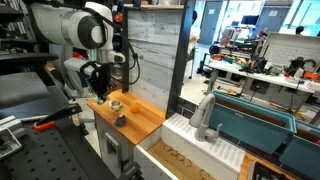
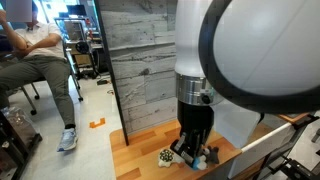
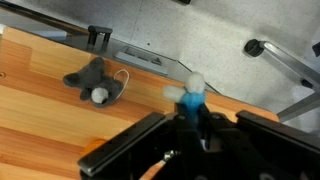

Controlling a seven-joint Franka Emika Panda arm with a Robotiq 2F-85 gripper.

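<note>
In the wrist view my gripper is shut on a small blue and white object (image 3: pixel 192 99), which sticks out beyond the dark fingertips. What the object is cannot be told. Exterior view 2 shows a bit of the blue object (image 2: pixel 200 163) below the gripper (image 2: pixel 197 152), close over the wooden counter (image 2: pixel 135 158). The big white arm hides much of that side. From exterior view 1 the gripper (image 1: pixel 102 90) appears at the counter's far left end, where its fingers are too small to make out.
A grey plush toy (image 3: pixel 93 76) lies on the wood, with an orange item (image 3: pixel 93 146) nearby. A white sink basin is set into the counter. Behind rises a grey plank wall (image 1: pixel 152 62); a grey faucet (image 1: pixel 204 118) stands farther right.
</note>
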